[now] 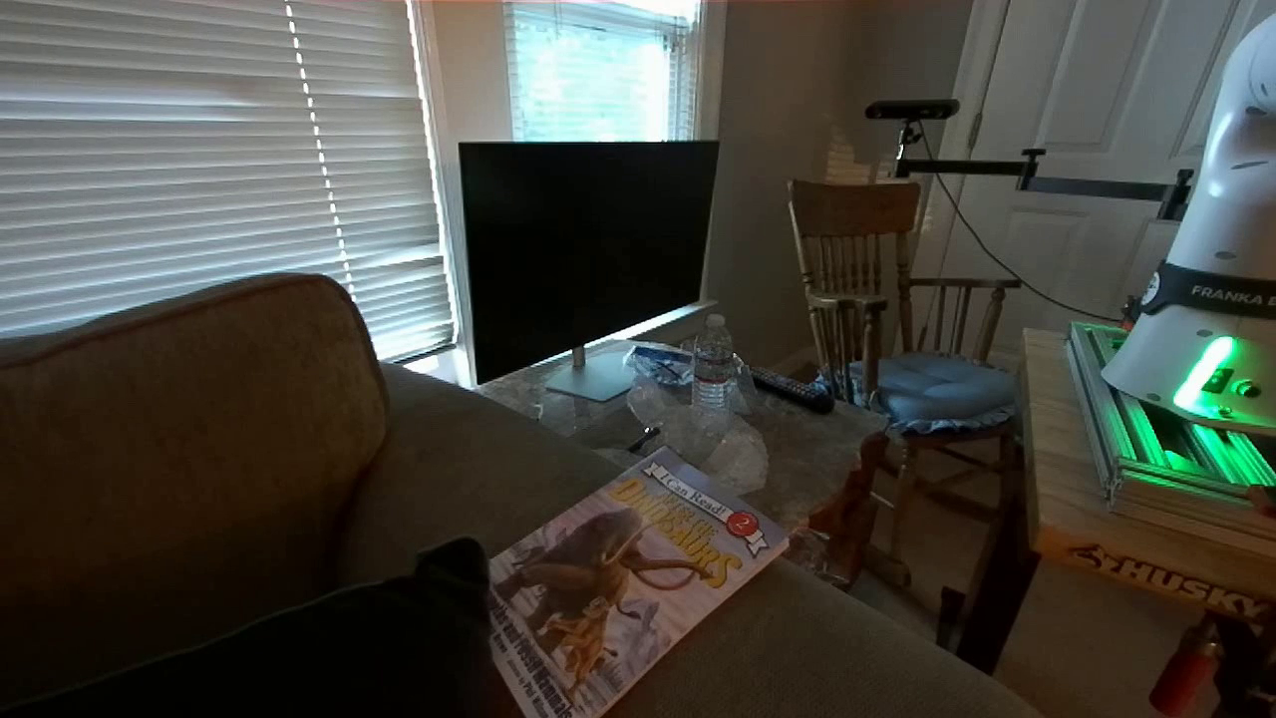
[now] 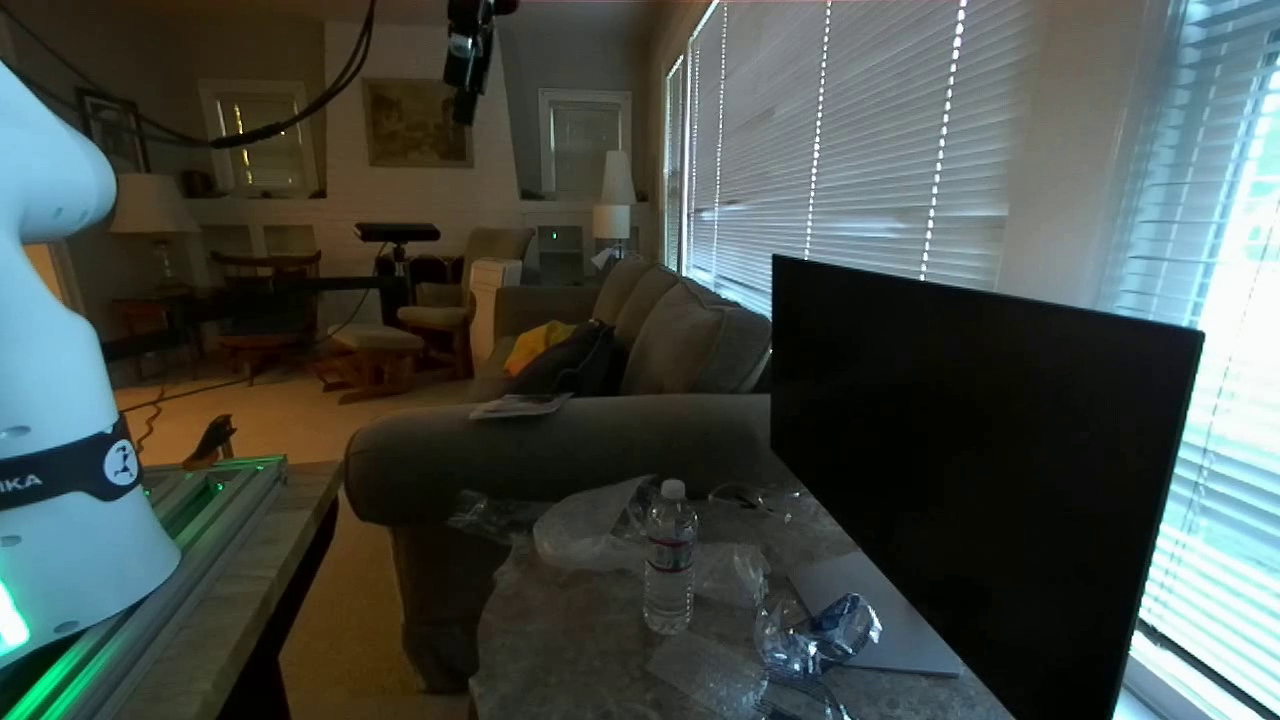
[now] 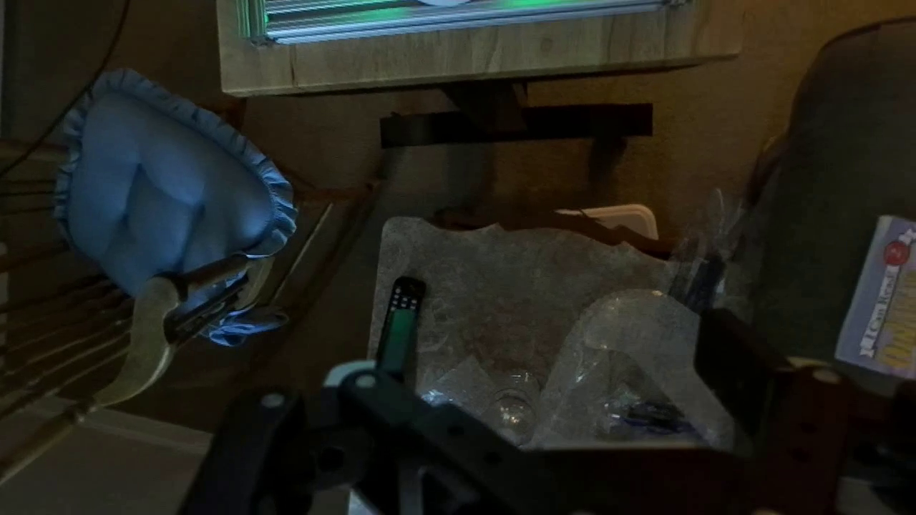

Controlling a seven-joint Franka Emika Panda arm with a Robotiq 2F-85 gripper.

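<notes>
In the wrist view my gripper stands open, its dark fingers wide apart with nothing held between them. The small table [image 3: 498, 266] lies well below. On it are a black remote [image 3: 405, 296], partly covered by one finger, a clear bottle [image 3: 513, 413] seen from above, and crumpled clear plastic [image 3: 635, 330]. Exterior view 2 shows part of the gripper high up at the top edge, and the bottle [image 2: 669, 564] upright on the table among wrappers [image 2: 822, 636]. A dinosaur book [image 1: 634, 574] rests on the couch arm in exterior view 1.
A large black monitor [image 1: 586, 251] stands at the table's window side. Beside the table is a wooden chair with a blue cushion [image 3: 163, 189]. The couch [image 2: 540, 444] borders the other side. My base sits on a wooden bench [image 3: 481, 56].
</notes>
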